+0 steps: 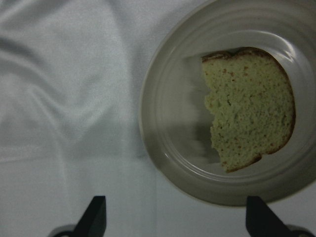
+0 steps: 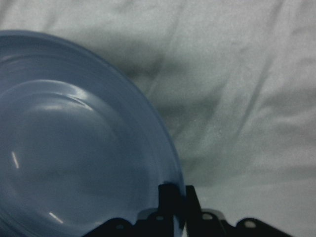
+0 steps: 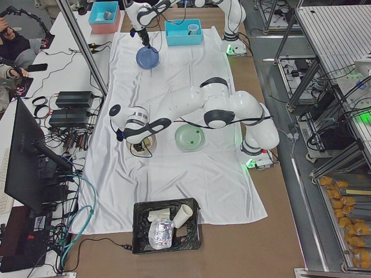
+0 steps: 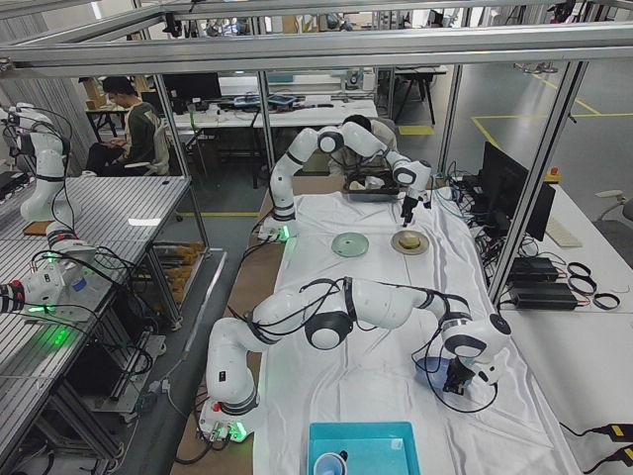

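Observation:
In the left wrist view a beige plate (image 1: pixel 173 163) holds a torn bread slice (image 1: pixel 249 108). My left gripper is open above the near side of that plate, which is partly hidden by the arm in the camera left view. My right gripper is shut on the rim of a blue plate (image 2: pixel 79 148), one finger inside and one outside. A green plate (image 3: pixel 189 137) lies apart on the white cloth, beside the beige one.
A black lined bin (image 3: pixel 194 237) with packaging stands at one end of the cloth, a turquoise tray (image 4: pixel 386 455) with a cup (image 4: pixel 329 465) at the other. Monitor and electronics line one side. The cloth between the bin and plates is clear.

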